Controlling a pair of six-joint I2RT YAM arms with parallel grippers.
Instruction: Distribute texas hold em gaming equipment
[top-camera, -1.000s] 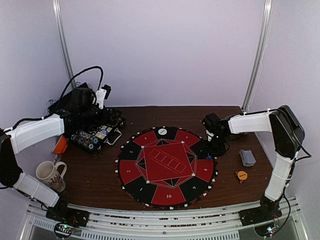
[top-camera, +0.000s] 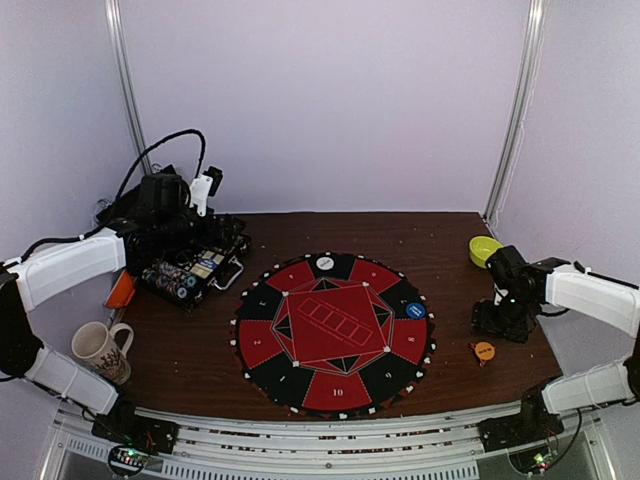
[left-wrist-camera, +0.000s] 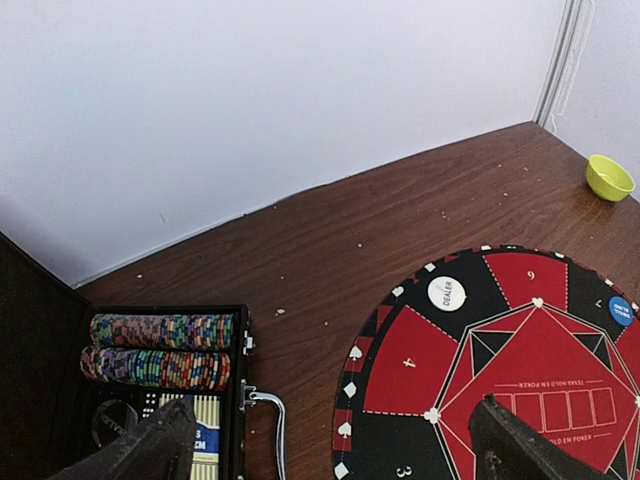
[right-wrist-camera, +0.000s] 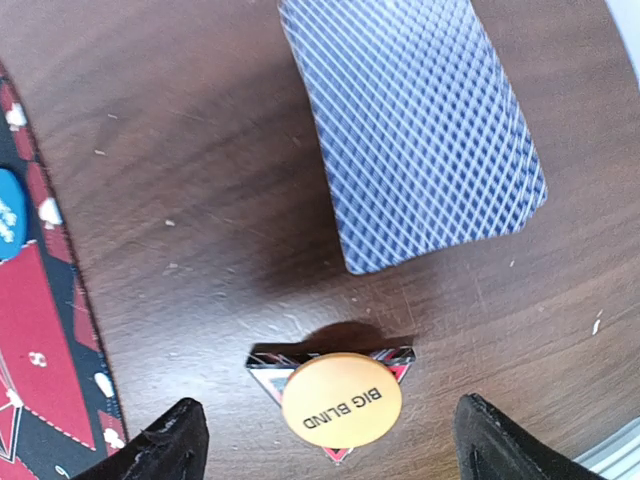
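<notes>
Below my right gripper, whose fingers stand apart with nothing between them, lies the orange BIG BLIND button (right-wrist-camera: 341, 401), resting on a small red, white and black piece. A blue-patterned card deck (right-wrist-camera: 425, 130) is on the table beside it; in the top view the right arm hides the deck. On the round poker mat (top-camera: 340, 370) sit the white DEALER button (left-wrist-camera: 446, 293) and the blue SMALL BLIND button (top-camera: 415, 311). My left gripper hangs open and empty near the chip case (left-wrist-camera: 240, 400), which holds rows of chips (left-wrist-camera: 165, 367).
A yellow bowl (top-camera: 484, 250) is at the back right, behind the right arm. At the left stand a mug (top-camera: 102, 350) and an orange container (top-camera: 121, 290). Bare table (top-camera: 180, 370) shows around the mat.
My right gripper has moved right, from beside the blue button to over the deck's area near the orange button. The blue button now shows fully. My left arm has stayed still.
</notes>
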